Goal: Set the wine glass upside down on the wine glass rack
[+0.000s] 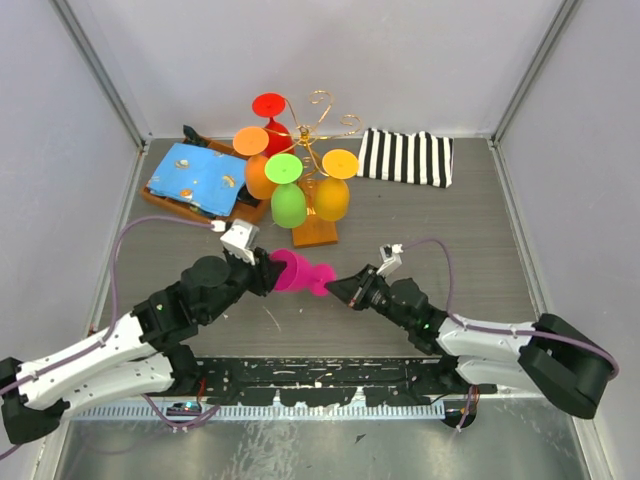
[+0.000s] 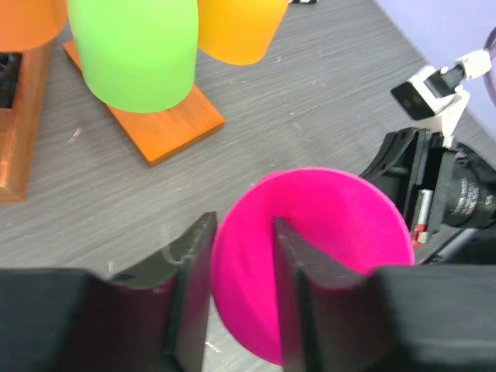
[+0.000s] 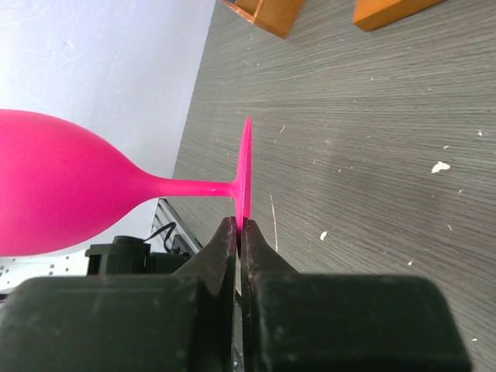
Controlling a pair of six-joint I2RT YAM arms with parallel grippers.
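Note:
The pink wine glass (image 1: pixel 290 272) lies sideways in the air between both arms, its bowl toward the left and its foot (image 3: pixel 244 167) toward the right. My right gripper is shut on the edge of that foot. At the bowl, my left gripper stands part open astride the pink rim (image 2: pixel 219 263), one finger outside the bowl and the other inside, with a gap between them. Behind is the gold wire rack (image 1: pixel 306 138) on an orange wooden base (image 1: pixel 315 233), holding several coloured glasses upside down.
A wooden box (image 1: pixel 170 203) with a blue cloth (image 1: pixel 197 178) sits at the back left. The striped black-and-white cloth (image 1: pixel 406 157) lies at the back right. Low-hanging bowls, such as the green glass (image 2: pixel 136 54), are close beyond my left gripper. Right of the rack, the table is bare except for the striped cloth.

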